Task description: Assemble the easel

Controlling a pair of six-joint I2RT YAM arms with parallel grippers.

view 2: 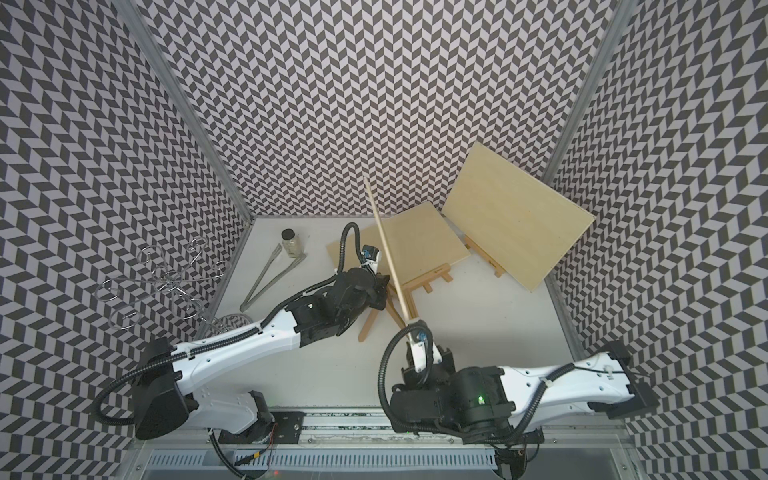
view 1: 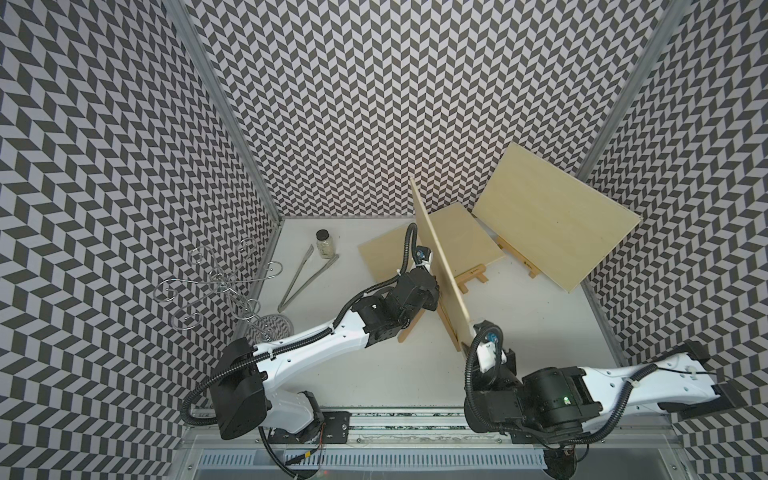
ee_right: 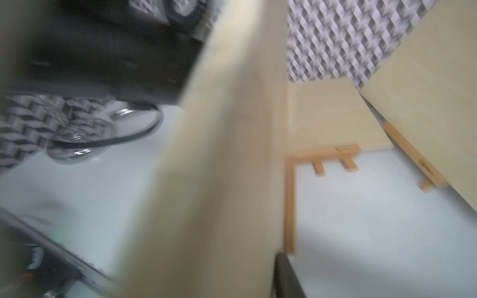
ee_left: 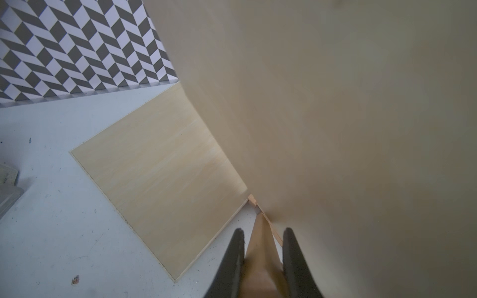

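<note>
A thin plywood board (view 1: 437,248) stands on edge at the middle of the table, over wooden easel pieces (ee_right: 290,208). My left gripper is shut on a wooden easel piece (ee_left: 263,275) beside the board's face. My right gripper (view 1: 480,360) is at the board's near end; in the right wrist view the board's blurred edge fills the middle, with a black finger (ee_right: 285,278) at the bottom. Whether it grips the board cannot be told. A flat board (ee_left: 164,178) lies behind, next to easel parts.
A tilted board (view 1: 552,216) with a wooden piece stands at back right. A jar (view 1: 325,244), metal tongs (view 2: 268,284) and wire items (view 1: 224,280) lie at left. The table (view 1: 544,320) is clear at front right.
</note>
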